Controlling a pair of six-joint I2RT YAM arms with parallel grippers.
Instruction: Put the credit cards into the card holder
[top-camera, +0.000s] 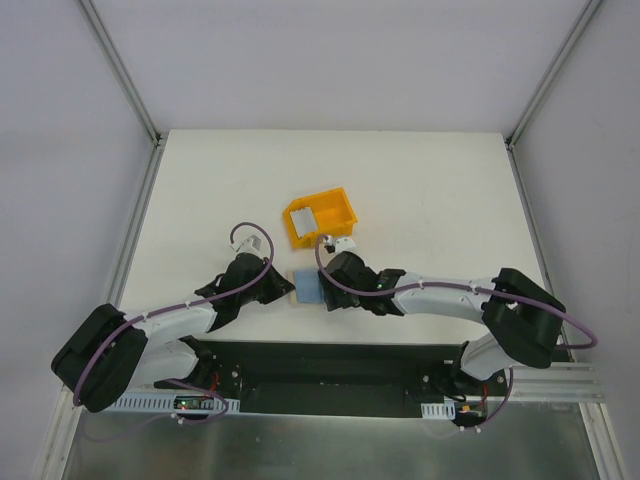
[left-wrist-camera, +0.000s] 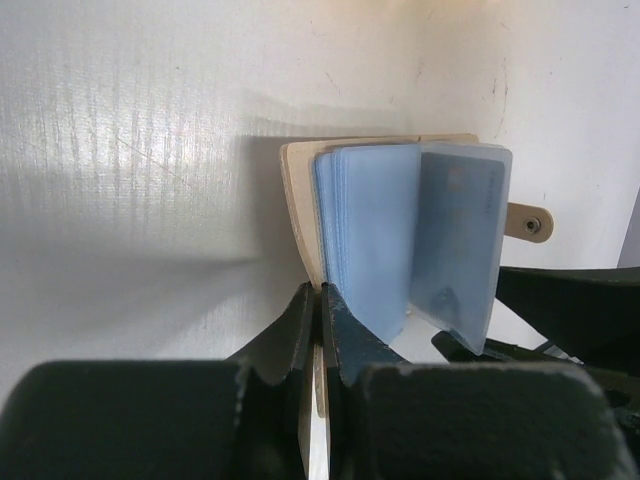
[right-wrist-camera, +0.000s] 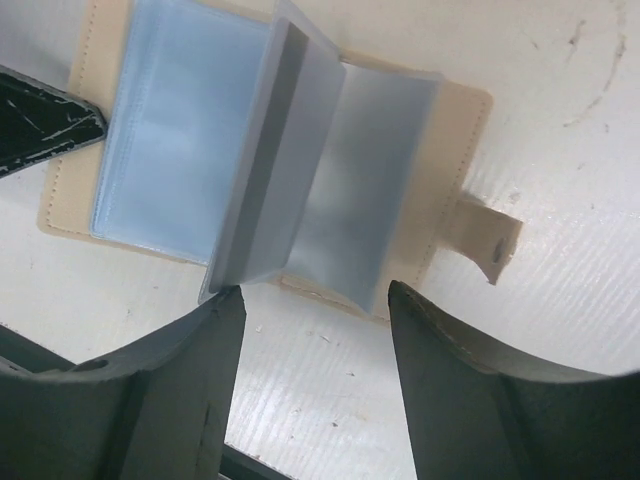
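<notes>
The card holder (top-camera: 308, 287) lies opened near the table's front, a beige cover with blue and clear leaves. Its left edge runs in between the tips of my left gripper, which is shut on that thin rim. In the right wrist view, a clear leaf (right-wrist-camera: 285, 150) stands raised from the beige cover (right-wrist-camera: 455, 150), with blue leaves (right-wrist-camera: 180, 130) to its left. My right gripper is open at the holder's edge, the raised leaf's lower corner close to its left fingertip. Pale cards (top-camera: 304, 222) sit in the orange tray.
The orange tray (top-camera: 347, 208) stands just behind the holder. A snap tab (left-wrist-camera: 530, 222) sticks out from the holder's side. Both grippers are close together; the table (top-camera: 430, 190) is bare at the back and both sides.
</notes>
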